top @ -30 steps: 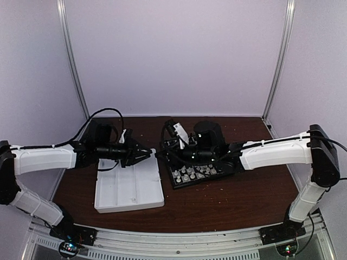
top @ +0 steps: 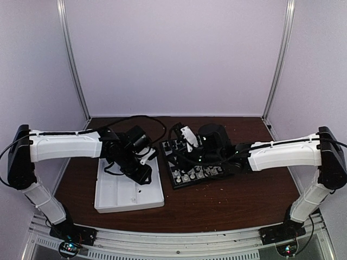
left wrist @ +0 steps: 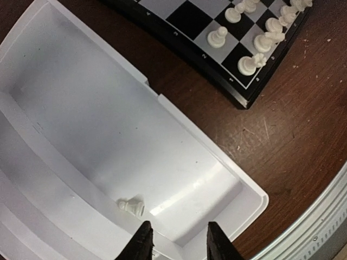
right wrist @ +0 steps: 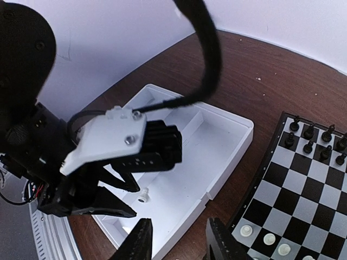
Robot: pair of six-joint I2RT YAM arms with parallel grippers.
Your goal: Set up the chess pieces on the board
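The chessboard (right wrist: 295, 206) carries black pieces (right wrist: 325, 154) at its far end and white pieces (left wrist: 247, 65) at the other; the top view shows it partly under my right arm. A white piece (left wrist: 133, 207) lies on its side in the white tray (left wrist: 108, 130). My left gripper is open over the tray near that piece, with nothing seen between its fingers. My right gripper stands parted beside the board's edge, between board and tray, with nothing visible between its fingers.
The left arm's housing fills the left of the right wrist view, close to the right gripper. Bare wooden table (top: 255, 200) lies in front of and right of the board.
My left arm has swung from pointing toward the right gripper to angling down over the front of the tray. The right arm has shifted slightly to the right.
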